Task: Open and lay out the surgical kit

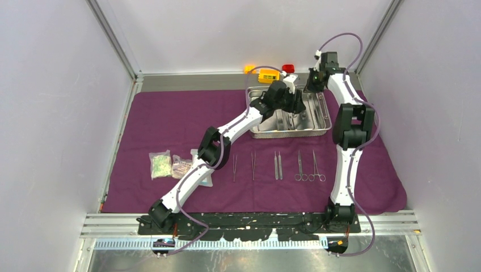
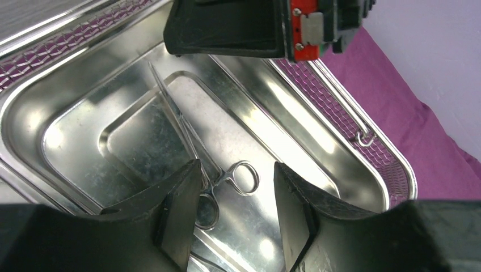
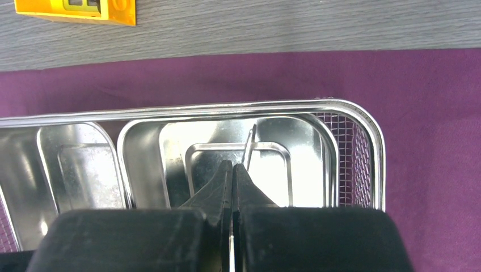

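Note:
The metal instrument tray stands at the back right of the purple cloth. In it lies a pair of ring-handled scissors or a clamp, its long blades pointing away. My left gripper is over the tray, fingers apart on either side of the ring handles; nothing visible is gripped. At the tray's back right corner my right gripper is shut, with nothing showing between its fingertips. Past those tips the slim end of an instrument shows in the tray. Laid out in front are tweezers, slim handles, scissors and a clamp.
Bagged supplies lie at the left, partly behind the left arm. A yellow box and a red container sit behind the tray. The back left part of the cloth is clear. Both grippers are close together over the tray.

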